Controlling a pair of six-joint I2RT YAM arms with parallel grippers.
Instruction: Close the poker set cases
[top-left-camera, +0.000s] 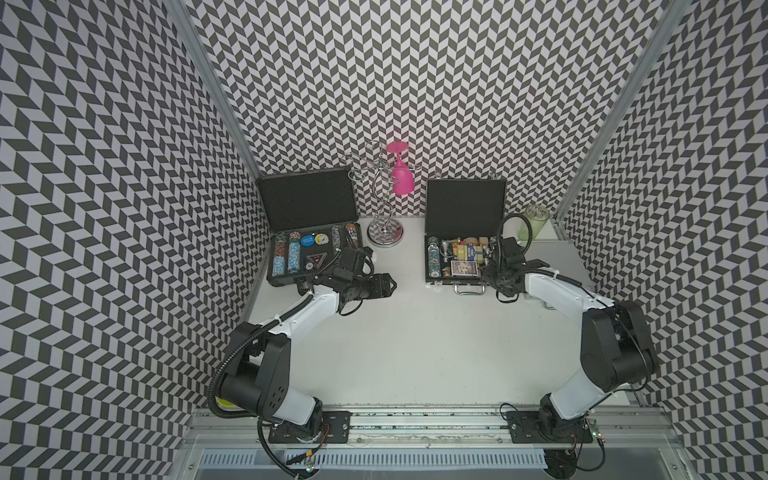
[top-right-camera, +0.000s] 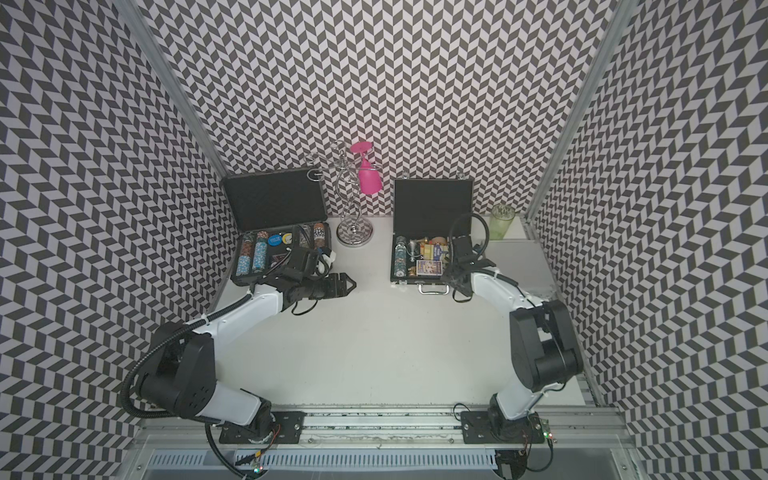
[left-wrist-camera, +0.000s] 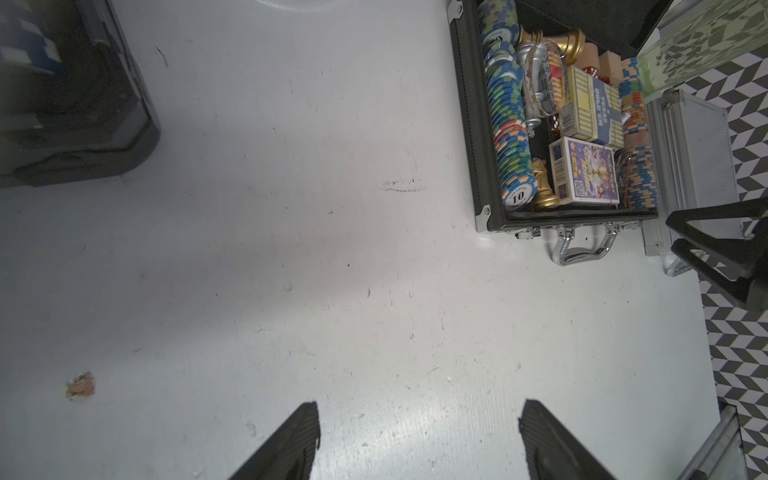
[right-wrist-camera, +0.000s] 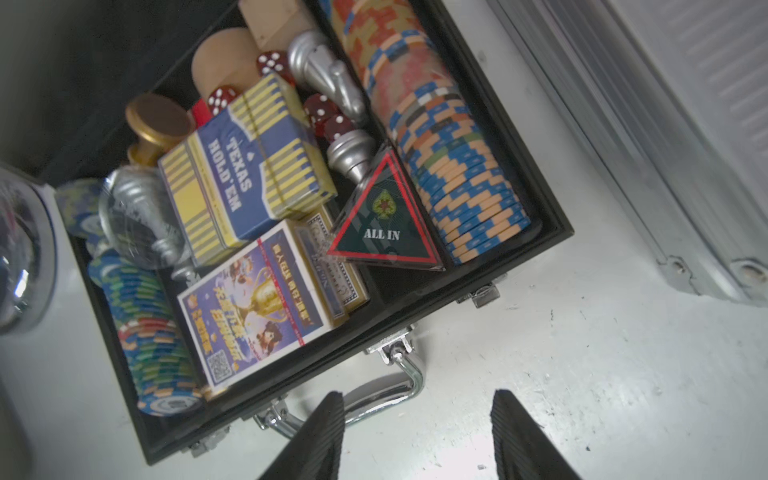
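Two black poker cases stand with their lids up at the back of the table. The left case (top-left-camera: 314, 280) has an upright lid (top-left-camera: 308, 200) and holds chips in rows. Chips, card boxes, dice and chess pieces fill the right case (right-wrist-camera: 369, 313), whose lid (top-left-camera: 465, 206) leans back. My right gripper is open over the right case's front edge, near its metal handle (right-wrist-camera: 404, 392), and nothing is between its fingers. In front of the left case's right side, my left gripper stands open above bare table.
A chrome stand (top-left-camera: 385, 233) with a pink goblet (top-left-camera: 403, 179) rises between the cases. Right of the right case lies a shut silver case (left-wrist-camera: 694, 152), with a green glass (top-right-camera: 501, 221) behind it. The front of the table is clear.
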